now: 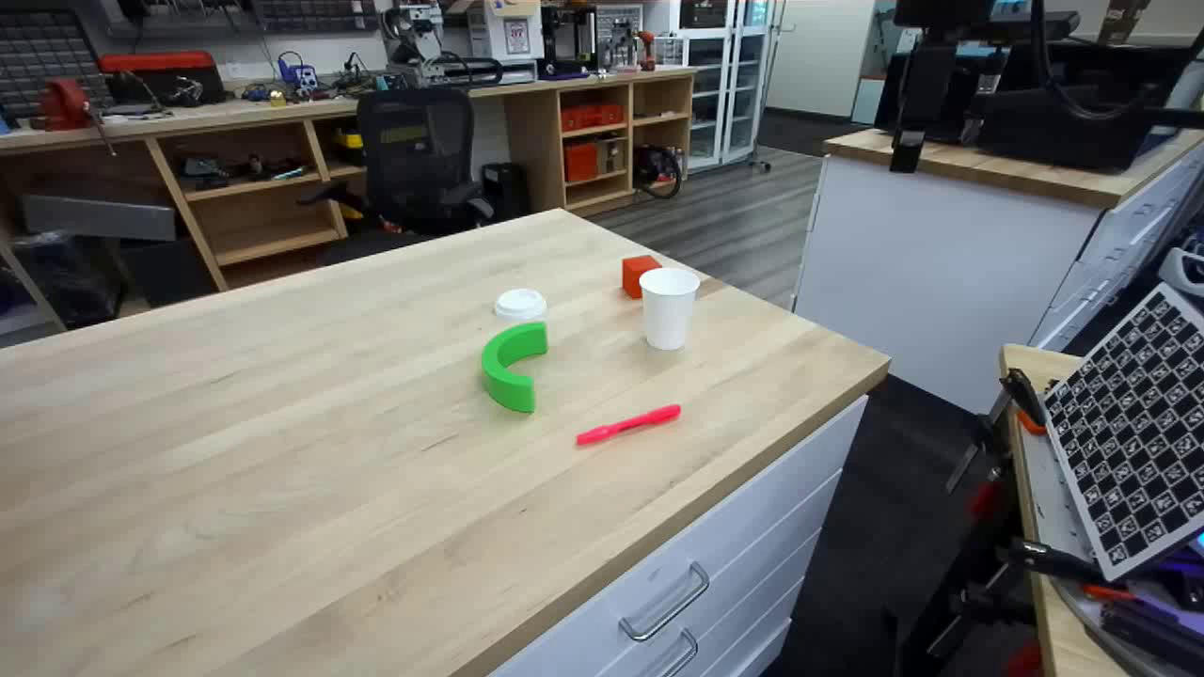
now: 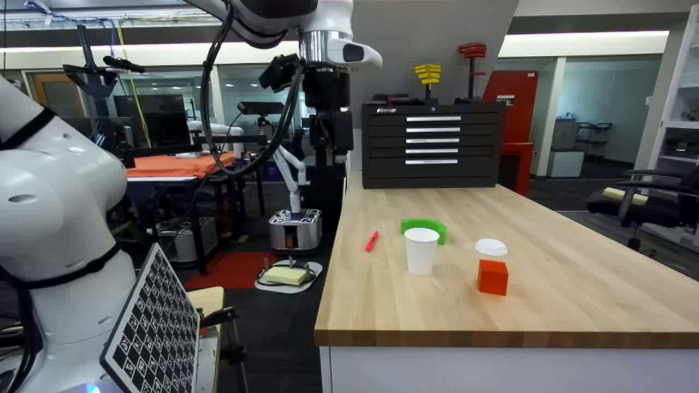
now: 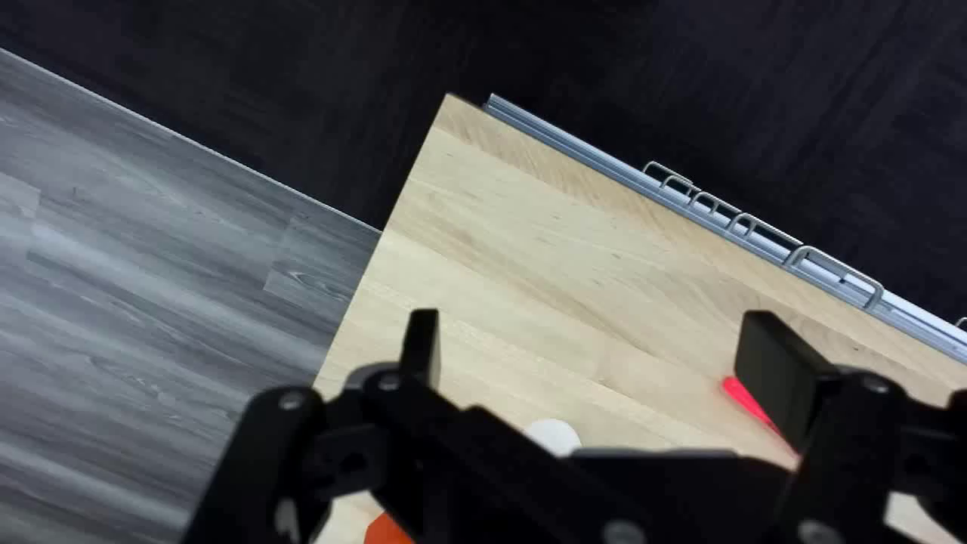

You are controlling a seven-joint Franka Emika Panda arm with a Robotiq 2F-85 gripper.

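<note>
My gripper stands open, its fingers [image 3: 780, 372] wide apart with nothing between them. In exterior view 2 the gripper [image 2: 332, 154] hangs high, by the table's left side and well above its top. A white paper cup [image 1: 668, 310] stands on the table near an orange-red cube [image 1: 639, 275]. Close by is a small white lid-like object [image 1: 520, 304], with a green half-ring [image 1: 514, 367] in front of it. A pink-red pen [image 1: 628, 425] lies nearer the drawer side. In the wrist view, the gripper partly hides the pen [image 3: 748, 399] and the cube [image 3: 387, 530].
The wooden tabletop [image 1: 282, 451] is mostly bare, with wide free room on the left. A black tool chest [image 2: 429, 147] sits at its far end. Metal drawer handles [image 3: 834, 272] stick out along one side. A patterned board [image 2: 154, 321] leans near the robot's base.
</note>
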